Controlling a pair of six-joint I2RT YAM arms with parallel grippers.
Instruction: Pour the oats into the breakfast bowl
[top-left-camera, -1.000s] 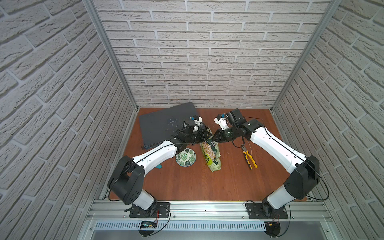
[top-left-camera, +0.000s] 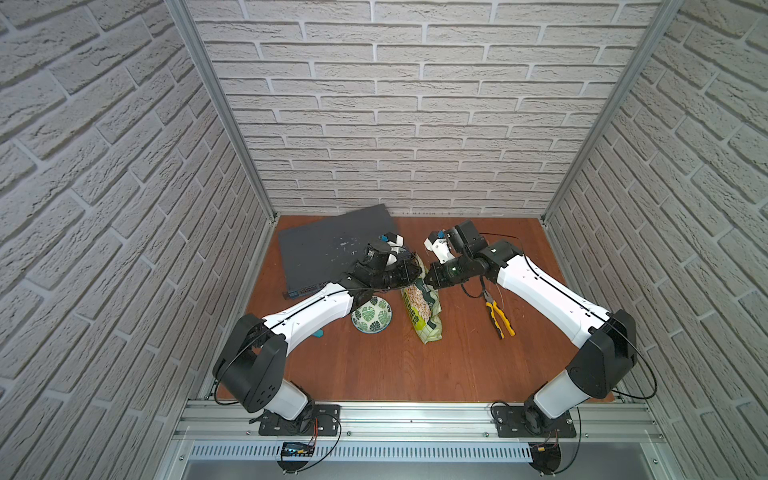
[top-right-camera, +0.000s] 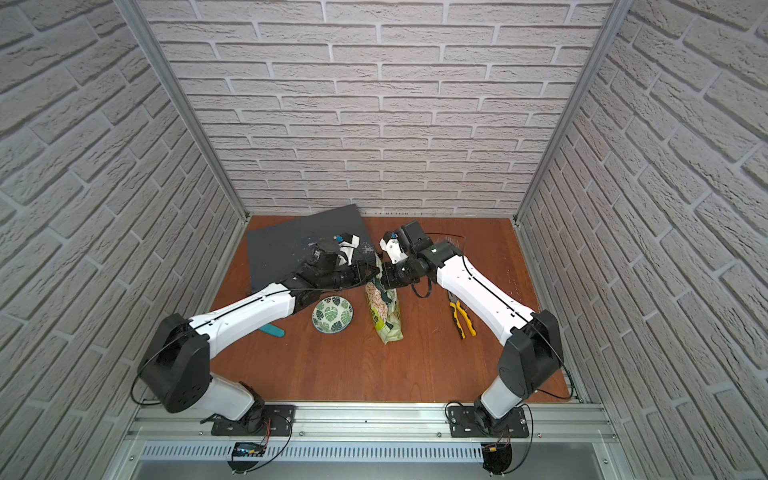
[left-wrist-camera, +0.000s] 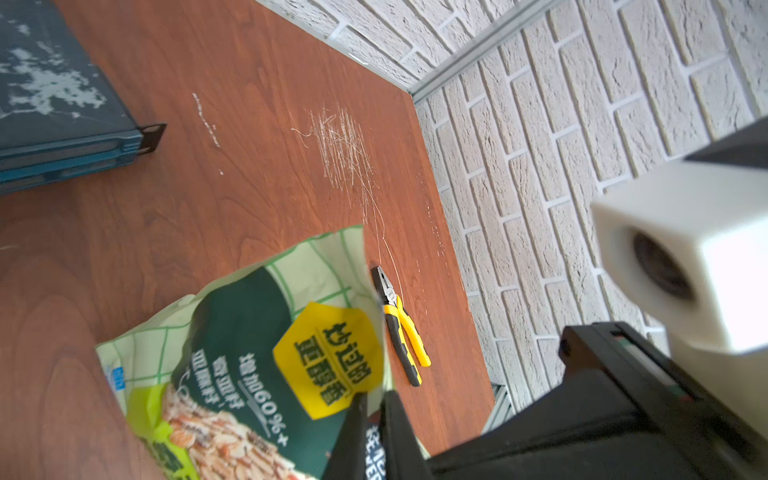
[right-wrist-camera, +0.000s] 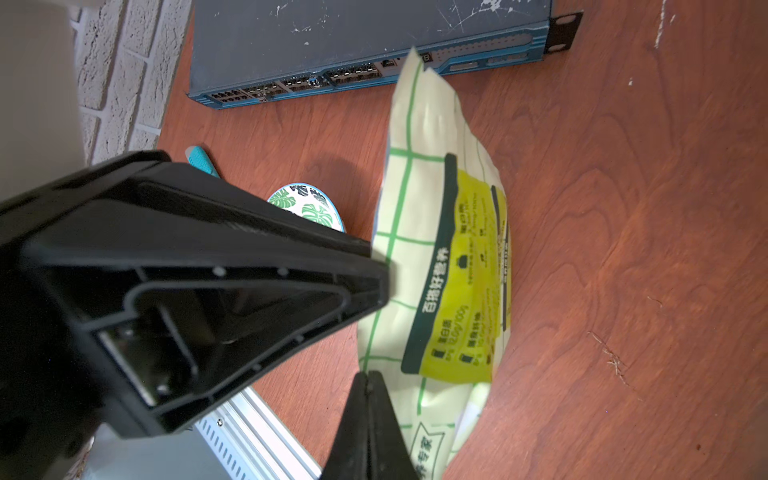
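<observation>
The oats bag (top-left-camera: 424, 310), pale green with a dark panel and yellow patches, stands on the table between my two grippers. Just left of it is the white breakfast bowl (top-left-camera: 372, 314) with green leaves, partly visible in the right wrist view behind the arm. At the bag's upper part, my left gripper is slightly open; a narrow gap shows between its fingertips, with the printed bag behind. My right gripper is shut at the bag's other side, its fingers together and no bag film clearly visible between them. The top views hide the contact points.
A dark rack device (top-left-camera: 336, 244) lies at the back left. Yellow-handled pliers (top-left-camera: 500, 316) rest to the right, and a teal object (top-right-camera: 272, 329) lies left of the bowl. The front middle of the table is clear.
My right gripper has shifted slightly left, closer to the bag's top. The left arm, bag and bowl look nearly unchanged.
</observation>
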